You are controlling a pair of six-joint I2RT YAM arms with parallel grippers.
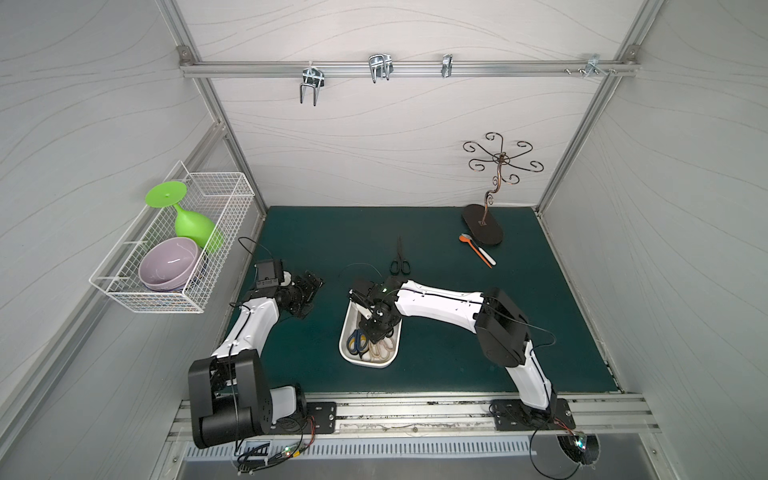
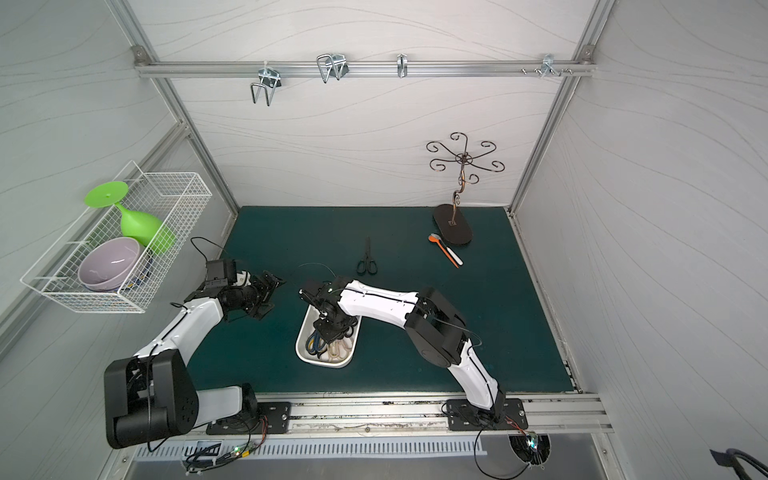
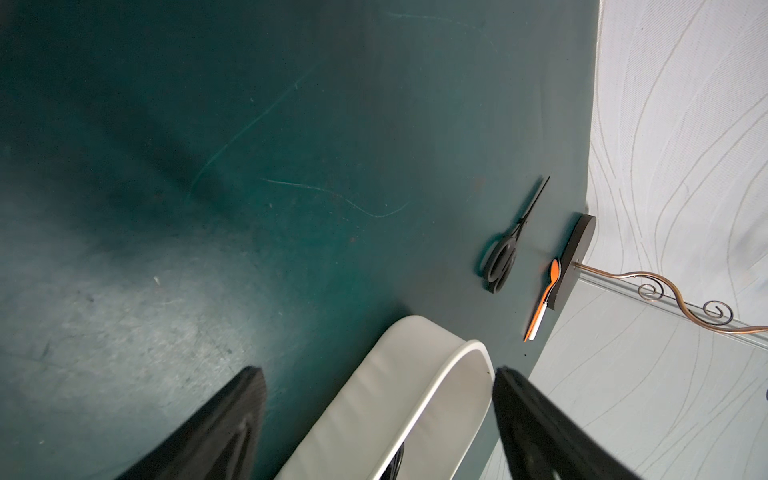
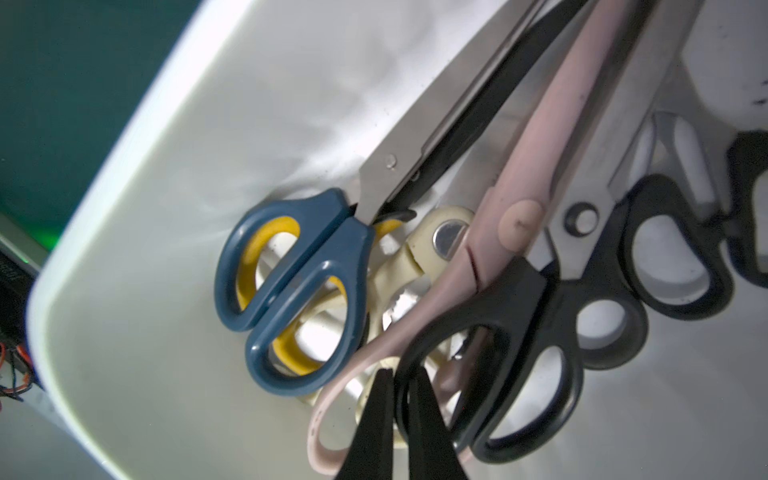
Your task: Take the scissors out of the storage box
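The white storage box [image 1: 345, 357] sits at the front middle of the table, several scissors inside. In the right wrist view my right gripper is shut on a handle loop of the black-handled scissors [image 4: 520, 320]; their blades still lie among the others in the box. Beneath them are the pink scissors [image 4: 520, 216], and to the left lie the blue-and-yellow scissors [image 4: 320, 272]. Left of the box, my left gripper stands open and empty above the table, its fingers blurred at the frame's bottom. One dark pair of scissors [image 1: 400, 260] lies on the table behind the box.
An orange spoon [image 1: 475, 250] and a white utensil lie by the dark base of a scrolled metal stand [image 1: 482, 225] at back right. A wire basket [image 1: 200, 300] with a lilac bowl and green cup hangs at left. The front right of the table is clear.
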